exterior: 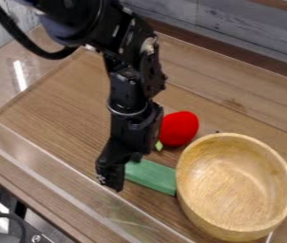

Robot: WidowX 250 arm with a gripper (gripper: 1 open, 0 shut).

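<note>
My black gripper (pixel 125 161) hangs low in the middle of the camera view, open, its fingertips over the near end of a green block (pixel 154 177) lying on the wooden surface. A red round object (pixel 180 127) lies just behind the block, partly beside the arm, with a small yellowish item next to it. A large beige bowl (pixel 235 218) stands to the right of the green block.
The wooden surface (pixel 57 114) is clear at left and back. A clear edge strip runs along the front left, and a low wall (pixel 235 33) stands at the back.
</note>
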